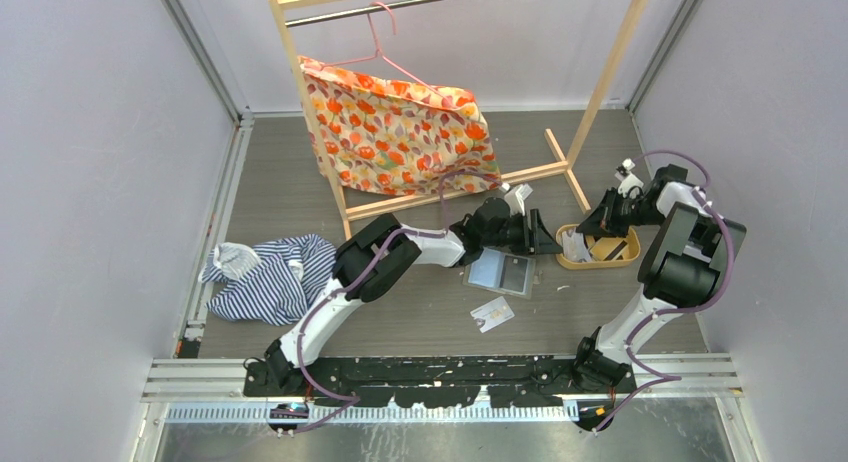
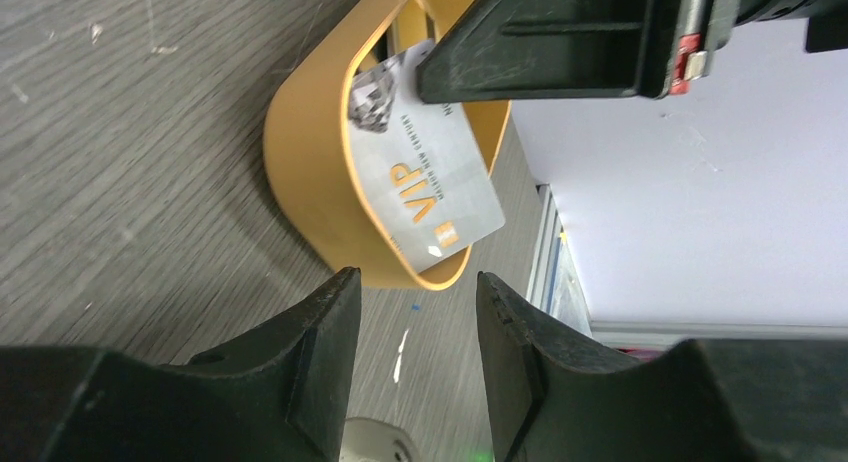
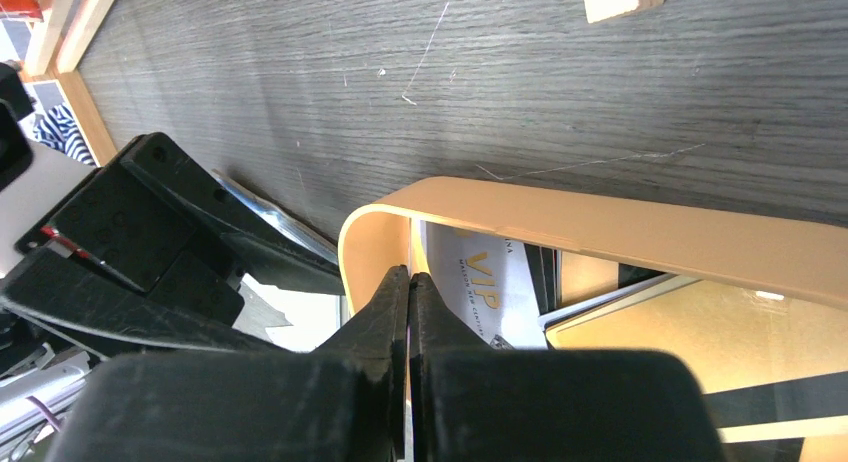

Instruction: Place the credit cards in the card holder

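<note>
A tan oval box (image 1: 597,265) stands on the right of the table. In it a pale card marked VIP (image 2: 425,182) leans tilted, one lower corner over the rim. My right gripper is shut at this box's end, with a thin pale card edge running between its fingers. A second VIP card (image 3: 485,282) lies inside. My left gripper is open just outside the box, nothing between its fingers. Left of it, an open flat holder (image 1: 499,272) has a blue half and a grey half. One whitish card (image 1: 492,314) lies in front of that.
A wooden rack with floral cloth (image 1: 395,127) stands behind; its foot (image 1: 568,172) reaches toward the box. Striped cloth (image 1: 270,282) lies at far left. The front right of the table is bare.
</note>
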